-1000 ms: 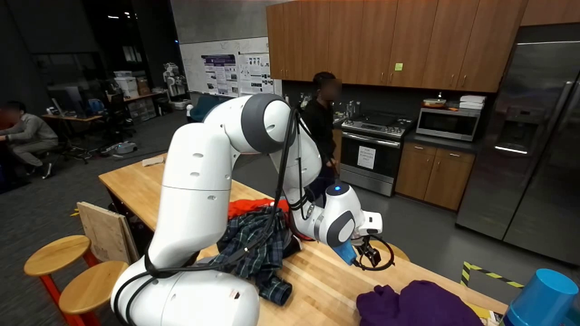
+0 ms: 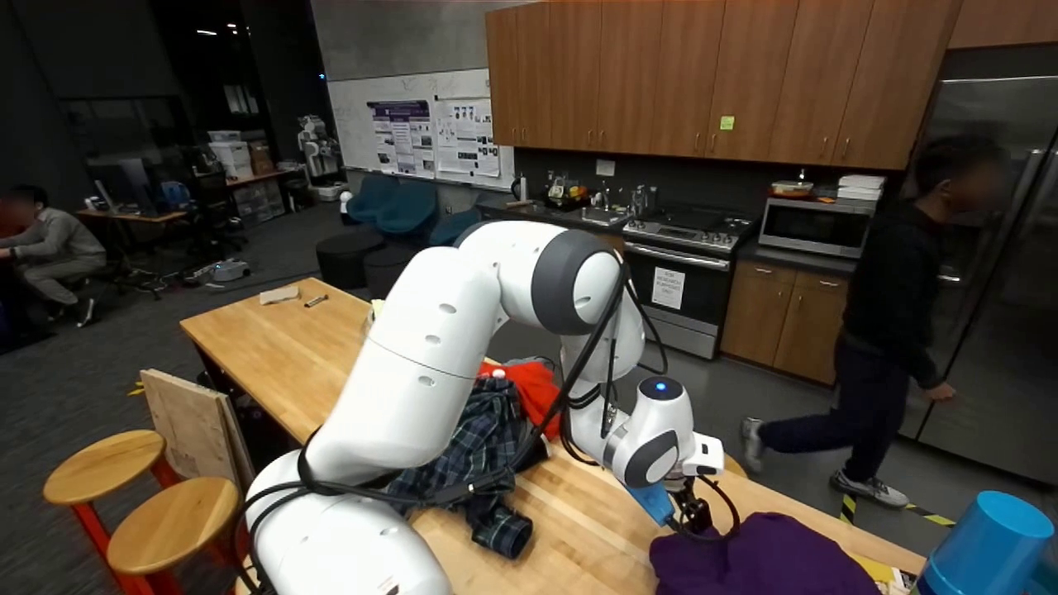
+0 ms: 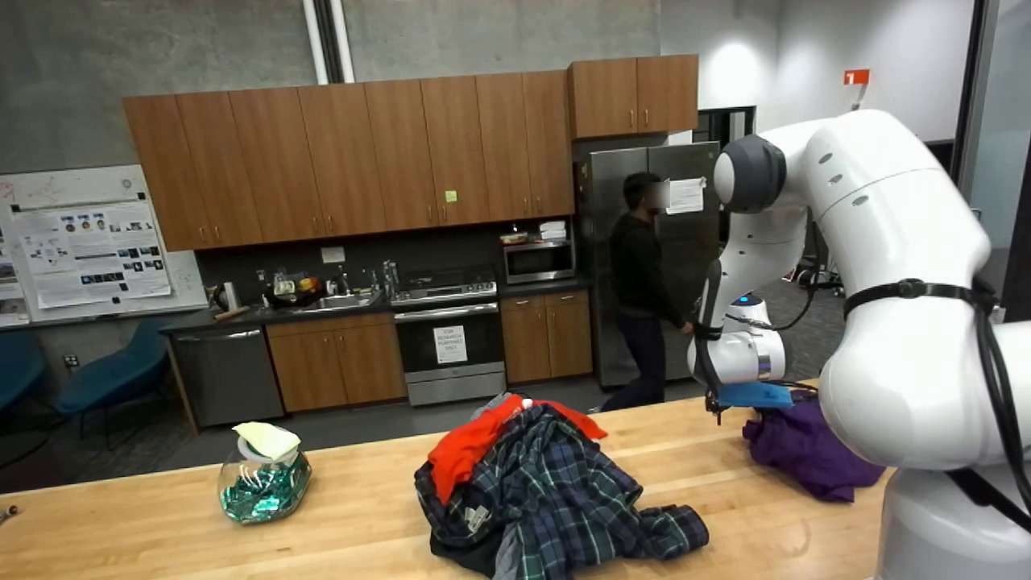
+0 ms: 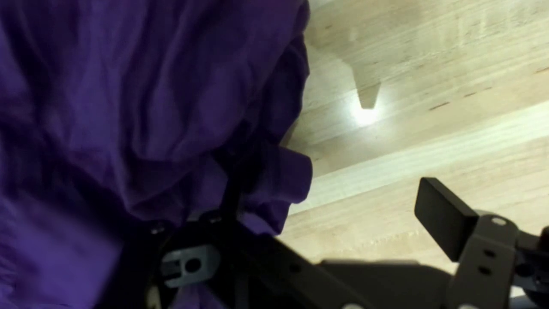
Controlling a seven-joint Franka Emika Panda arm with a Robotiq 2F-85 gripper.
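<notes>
A crumpled purple cloth (image 2: 769, 557) lies on the wooden table at the right in the first exterior view, and fills the left half of the wrist view (image 4: 175, 98). My gripper is open at its edge: one finger is over or against the folds, while the other finger (image 4: 445, 219) stands above bare wood. Whether the cloth-side fingertip touches the fabric I cannot tell. A heap of clothes, with a dark plaid shirt (image 3: 580, 483) and a red garment (image 3: 474, 445), sits mid-table, away from the gripper.
A blue cup (image 2: 992, 540) stands upside down at the right table end. A glass jar with green contents (image 3: 266, 488) is left of the clothes heap. Bare table (image 3: 377, 493) lies between them. A person (image 2: 898, 307) walks beyond the table.
My arm has reached right and down, bringing the gripper from above the table to the purple cloth. The person has walked from the stove to the fridge.
</notes>
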